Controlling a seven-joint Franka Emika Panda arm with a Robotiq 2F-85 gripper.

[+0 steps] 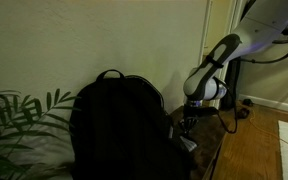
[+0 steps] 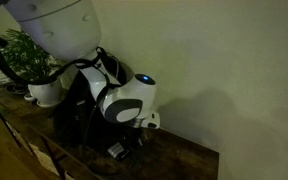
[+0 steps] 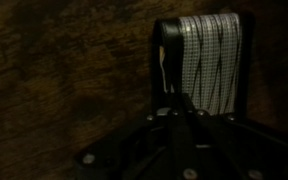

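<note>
A dark, flat-topped object with a pale patterned panel lies on the brown wooden surface, right of centre in the wrist view. Its light part shows small in exterior view 1, and a pale patch of it appears in exterior view 2. My gripper is at the lower left edge of that panel, its fingers together and nothing visible between them. Poor light hides whether the fingertips touch the object.
A big black bag stands against the wall beside the arm. A leafy plant in a white pot is farther along the wooden shelf, whose near end looks clear. A cable crosses the floor.
</note>
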